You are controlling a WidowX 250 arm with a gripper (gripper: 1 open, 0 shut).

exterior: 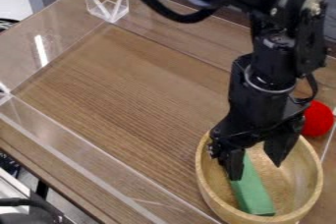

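Observation:
My black gripper [256, 144] is open, its fingers reaching down over a light wooden bowl [302, 200] at the lower right. A green block [252, 194] lies in the bowl, extending from under the left finger toward the front. Whether that finger touches it I cannot tell.
A red round object [317, 119] sits at the right behind the bowl, partly hidden by the arm. The wooden table [118, 95] is clear to the left. A clear plastic piece [108, 2] stands at the upper left, and cables run along the bottom left edge.

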